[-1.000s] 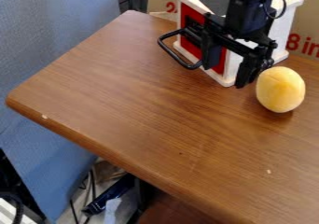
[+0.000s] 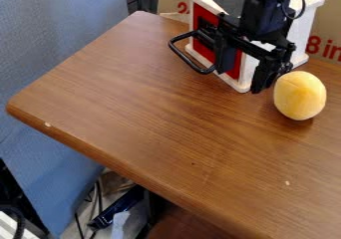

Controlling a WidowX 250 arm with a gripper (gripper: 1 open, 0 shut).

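Note:
The black gripper [image 2: 242, 66] hangs at the upper right over a white box with a red side [image 2: 204, 34], its fingers pointing down in front of the box. A black loop-shaped bar juts left from it. Whether the fingers are open or shut is hard to make out. A pale yellow egg-shaped object [image 2: 300, 96] rests on the wooden table [image 2: 147, 114], just right of the gripper and apart from it.
The left and front of the tabletop are clear. A cardboard box [image 2: 325, 24] stands behind at the right. Blue fabric [image 2: 47, 64] lies beyond the table's left edge, with cables and items below.

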